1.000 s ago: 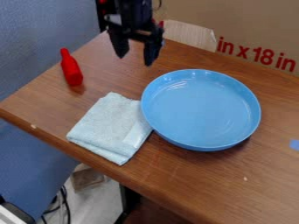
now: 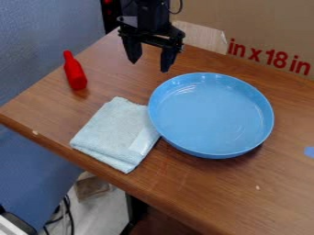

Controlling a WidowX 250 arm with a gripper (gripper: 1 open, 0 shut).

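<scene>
A black gripper (image 2: 150,50) hangs over the back left of the wooden table, its two fingers spread apart with nothing seen between them. Below and left of it lies a red bottle (image 2: 75,72). A large blue plate (image 2: 211,116) sits on the right half of the table. A folded light-blue cloth (image 2: 113,134) lies at the front left, against the plate's left side.
The wooden table (image 2: 245,202) is bare at the front right and in the middle behind the cloth. A cardboard box (image 2: 270,32) with red printing stands at the back. A small blue patch (image 2: 308,151) is at the right edge.
The gripper has shifted slightly to the right and down compared with a second ago. The bottle, plate and cloth have not moved.
</scene>
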